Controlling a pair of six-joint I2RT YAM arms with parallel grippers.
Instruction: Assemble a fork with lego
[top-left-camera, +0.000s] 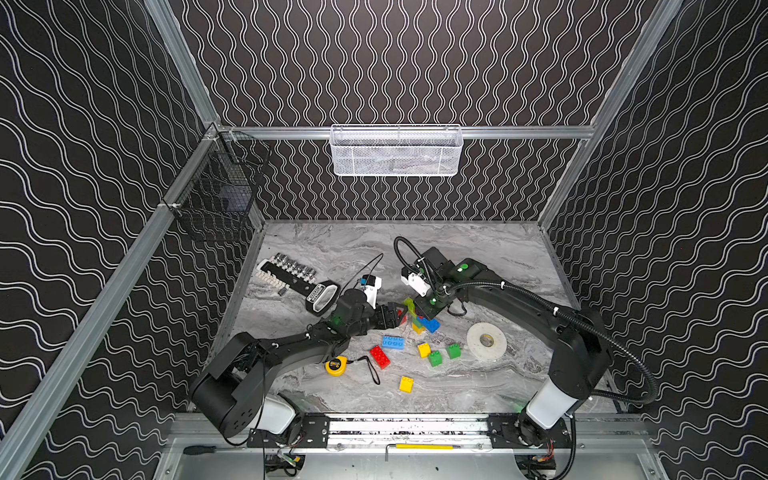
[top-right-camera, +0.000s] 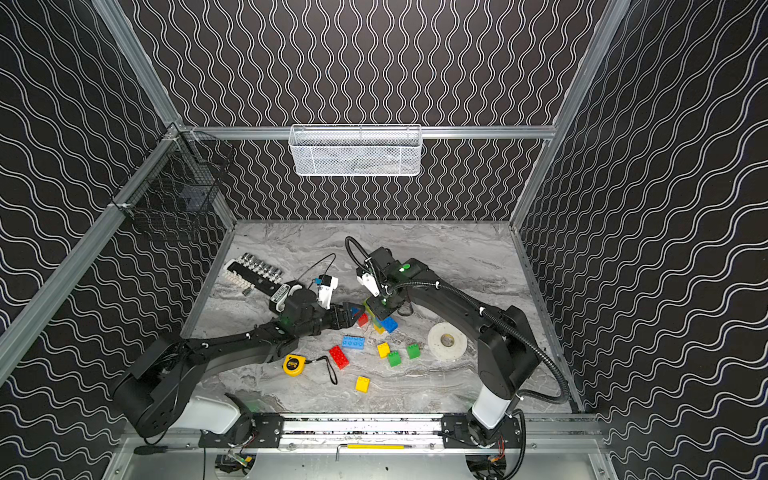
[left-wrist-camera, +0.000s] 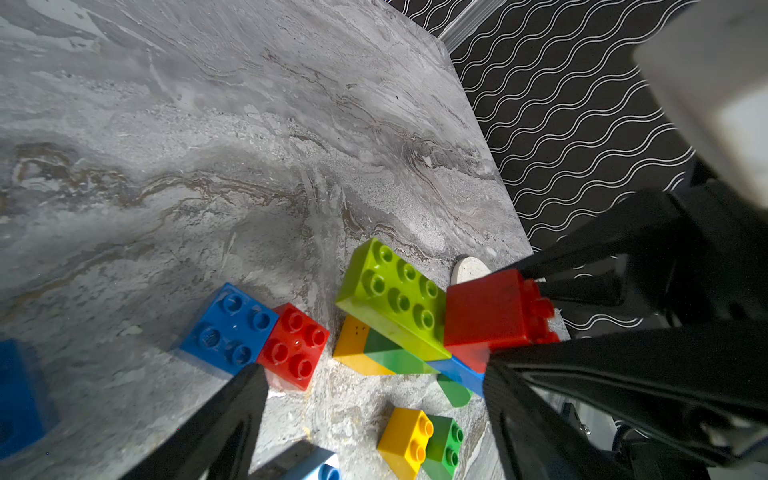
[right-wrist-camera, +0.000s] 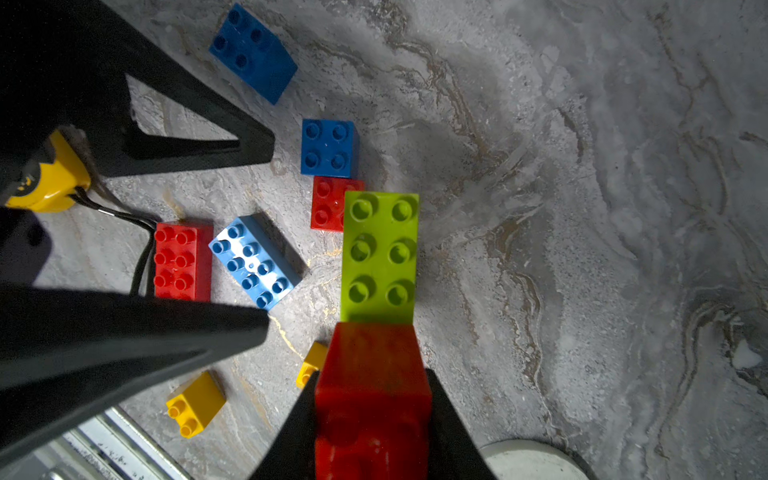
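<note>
In the left wrist view my right gripper is shut on a red brick (left-wrist-camera: 480, 316). A lime brick (left-wrist-camera: 392, 296) lies end-on against that red brick, above yellow (left-wrist-camera: 352, 344), green and blue (left-wrist-camera: 460, 372) bricks; which of these are joined I cannot tell. My left gripper is open in the right wrist view, with empty space between its fingertips. Beyond those tips a dark blue brick (right-wrist-camera: 328, 148) touches a small red brick (right-wrist-camera: 332, 200) on the table. The top left view shows both grippers close together over the middle, partly hiding the bricks.
A light blue brick (top-left-camera: 393, 341), a red brick (top-left-camera: 379, 357), loose yellow bricks (top-left-camera: 406, 384) and green bricks (top-left-camera: 454, 350) lie in front. Around them are a tape measure (top-left-camera: 336, 365), a white tape roll (top-left-camera: 486, 341) and a socket set (top-left-camera: 288, 272). The back table is clear.
</note>
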